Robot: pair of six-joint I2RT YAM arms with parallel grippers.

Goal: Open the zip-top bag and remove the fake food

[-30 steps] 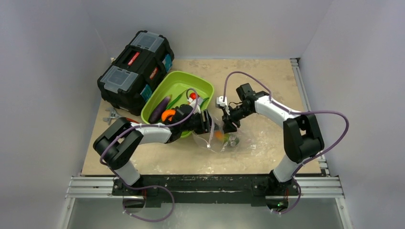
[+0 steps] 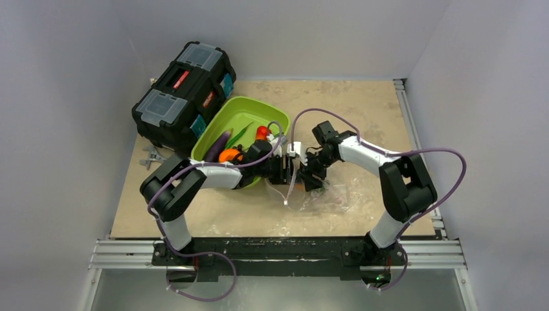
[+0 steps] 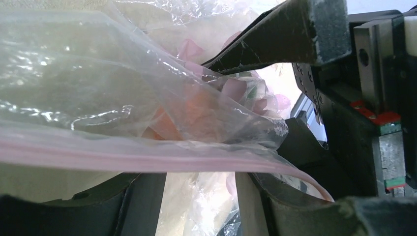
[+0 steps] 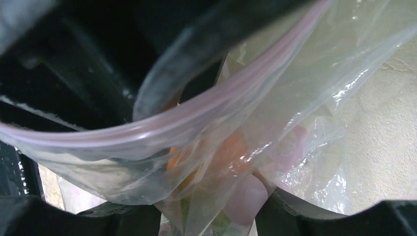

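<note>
The clear zip top bag (image 2: 327, 201) lies crumpled at the table's middle, its pink zip (image 3: 123, 155) running across the left wrist view and curving across the right. My left gripper (image 2: 282, 170) is at the bag's mouth, fingers part open behind the zip edge. My right gripper (image 2: 311, 179) is down over the bag, fingers part open around plastic and food. Orange food (image 4: 231, 150) and green food show through the pink-spotted plastic. Whether either gripper grips anything is unclear.
A green bin (image 2: 226, 113) with fake eggplant, tomato, orange and greens sits behind my left arm. A black toolbox (image 2: 181, 97) stands at the back left. The table's back right and front are clear.
My right gripper has moved left and down over the bag. My left gripper has shifted slightly right, and the food in the bag is more covered.
</note>
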